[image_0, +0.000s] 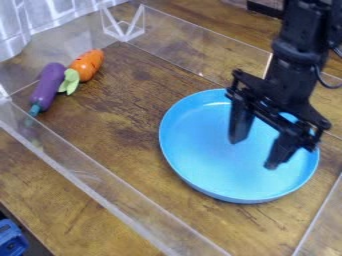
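The black robot gripper (267, 120) hangs over the blue plate (227, 165) on the right side of the wooden board, its finger parts spread above the plate's right half and somewhat blurred. I see nothing clearly held between them. Whether the fingers are open or shut is hard to tell.
A purple eggplant toy (48, 86) and an orange carrot toy (84, 64) lie at the upper left. A blue object (10, 240) is at the lower-left corner. The board's middle left (107, 140) is clear, with clear walls along the sides.
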